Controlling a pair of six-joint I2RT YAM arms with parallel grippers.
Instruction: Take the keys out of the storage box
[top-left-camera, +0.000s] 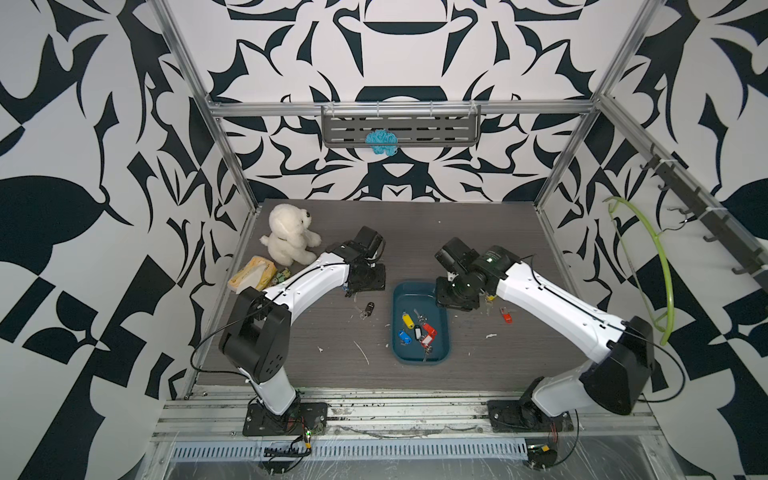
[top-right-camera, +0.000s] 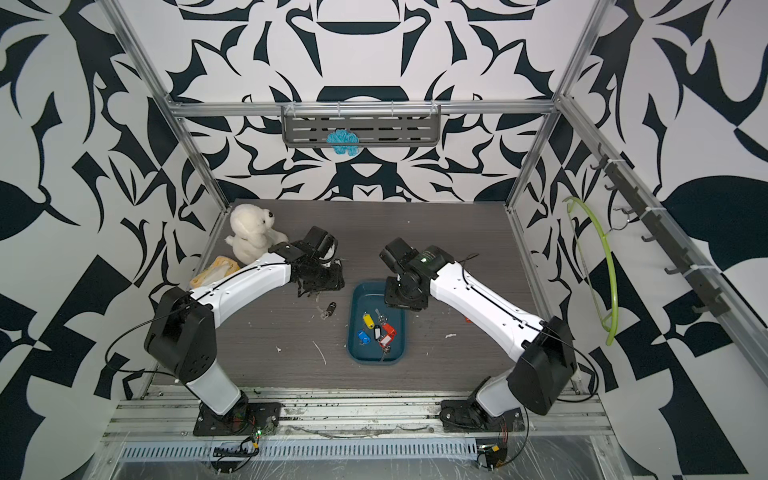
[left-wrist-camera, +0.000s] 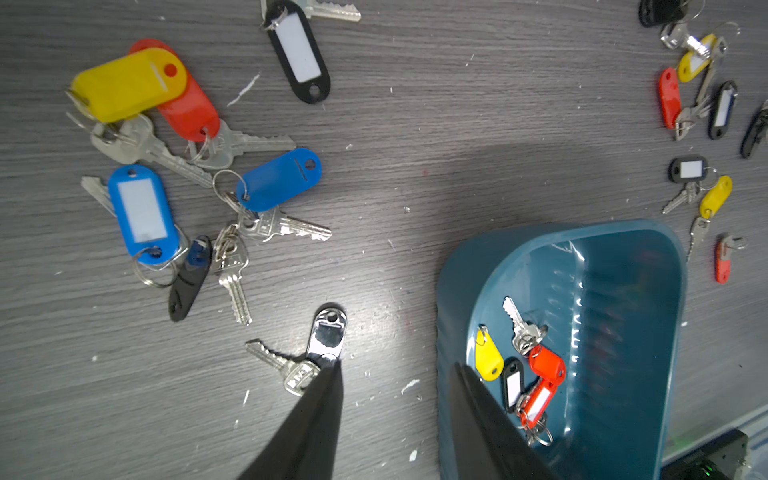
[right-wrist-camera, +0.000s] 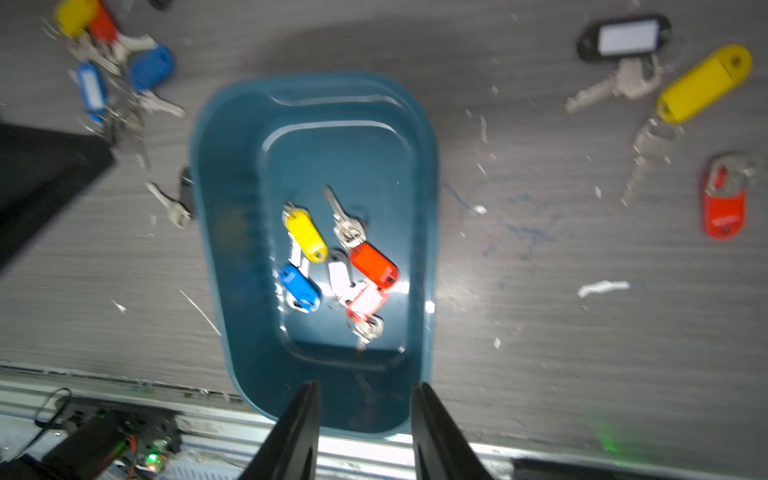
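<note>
The teal storage box (right-wrist-camera: 432, 240) lies flat on the table. Several keys with tags rest on its floor: a yellow tag (right-wrist-camera: 306, 236), a blue tag (right-wrist-camera: 299, 288), two red ones, the upper red tag (right-wrist-camera: 374, 265) clearest, and a white-labelled tag (right-wrist-camera: 339, 274). My right gripper hovers above the box, its fingers apart and empty. My left gripper is over the table left of the box, also with a gap and nothing held. Below it, a key with a black tag (left-wrist-camera: 326, 336) lies beside the box.
Left of the box lie several loose keys, among them one with a blue tag (left-wrist-camera: 280, 179). More lie to the right, including a yellow tag (right-wrist-camera: 704, 84) and a red tag (right-wrist-camera: 724, 209). A white plush bear (top-left-camera: 288, 234) sits at the back left. Bare table (top-left-camera: 416, 232) extends behind the box.
</note>
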